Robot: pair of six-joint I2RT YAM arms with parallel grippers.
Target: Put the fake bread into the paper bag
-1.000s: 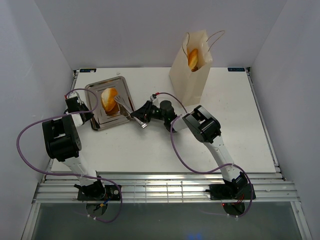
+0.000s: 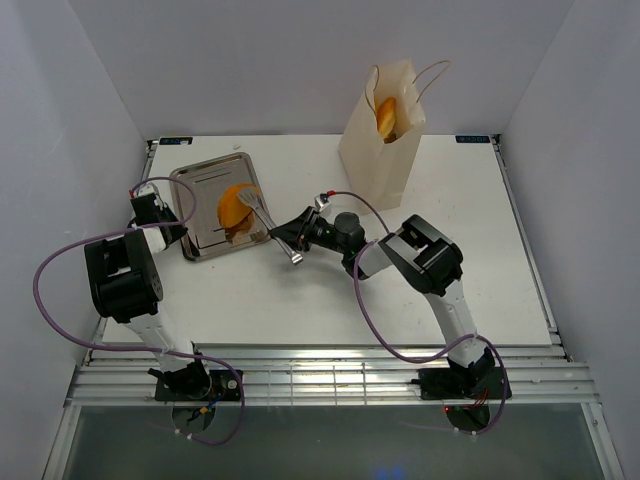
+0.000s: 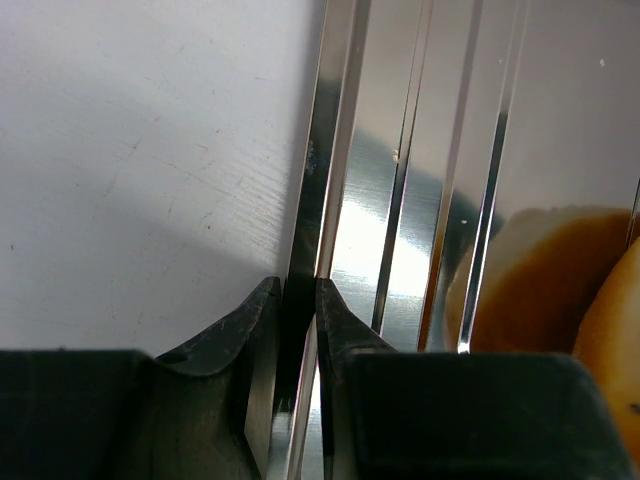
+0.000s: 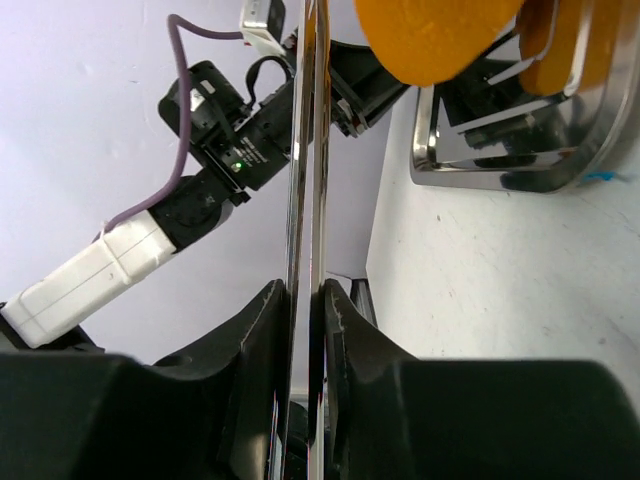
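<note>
An orange-brown fake bread (image 2: 233,208) is at the far end of the metal tongs (image 2: 268,222), over the metal tray (image 2: 182,205). My right gripper (image 2: 281,235) is shut on the tongs' handles, which run upward between its fingers in the right wrist view, with the bread (image 4: 435,35) beside their far end. At the tray's left side, my left gripper is shut on the tray's rim (image 3: 338,110). The beige paper bag (image 2: 372,150) stands upright at the back right, one bread (image 2: 387,118) inside its open top.
The bag's two loop handles (image 2: 432,75) stick up above its mouth. White table (image 2: 470,230) lies clear to the right and in front. Purple cables (image 2: 365,305) hang along both arms.
The bread has shifted right and turned over on its side at the tongs' end, showing more orange. My right arm has moved slightly right. The left arm and tray stay put.
</note>
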